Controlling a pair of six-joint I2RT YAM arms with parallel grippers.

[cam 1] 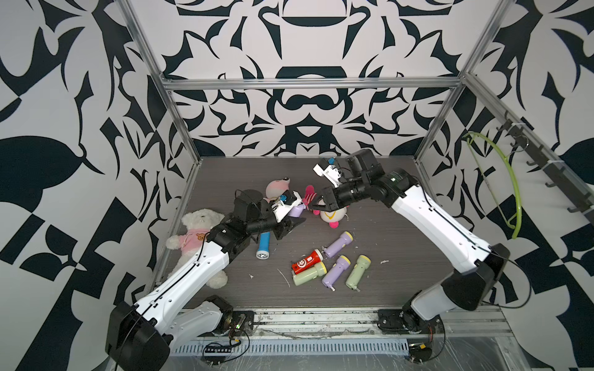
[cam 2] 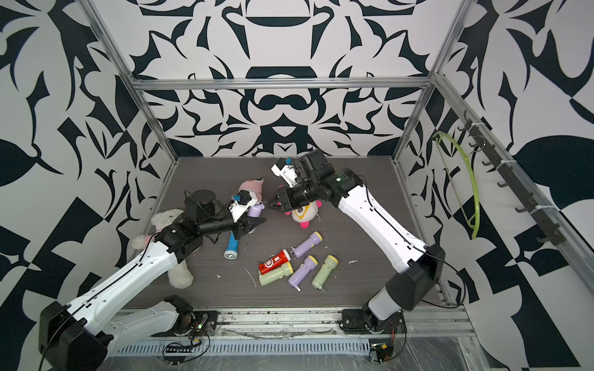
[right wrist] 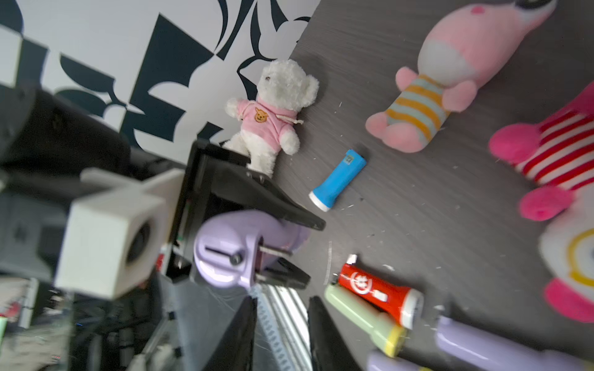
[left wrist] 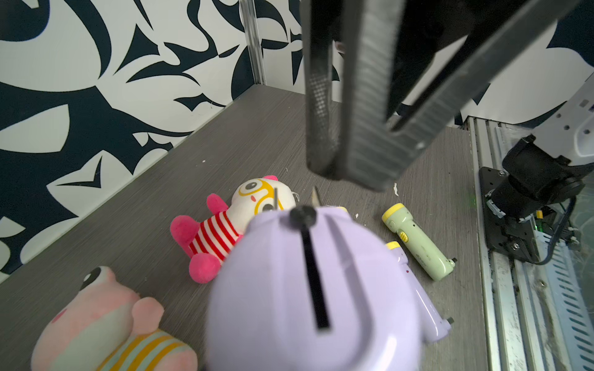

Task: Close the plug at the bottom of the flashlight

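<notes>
A lilac flashlight [left wrist: 260, 290] is held up in my left gripper, between its fingers, with its slotted end showing a metal prong [right wrist: 272, 249] standing out. The same flashlight shows pale between the arms in the top left view. My right gripper [cam 1: 315, 202] hangs just right of and behind it, apart from it; in the right wrist view its fingertips are dark and blurred at the bottom edge, and how far they are open is hard to tell.
Below lie red [cam 1: 307, 261], blue [cam 1: 263, 246], green [cam 1: 359, 272] and lilac [cam 1: 337, 244] flashlights. Plush toys lie behind and left: a white bear [cam 1: 198, 235], a pink one [right wrist: 464, 49], a striped one [left wrist: 213, 238]. The table's right side is mostly clear.
</notes>
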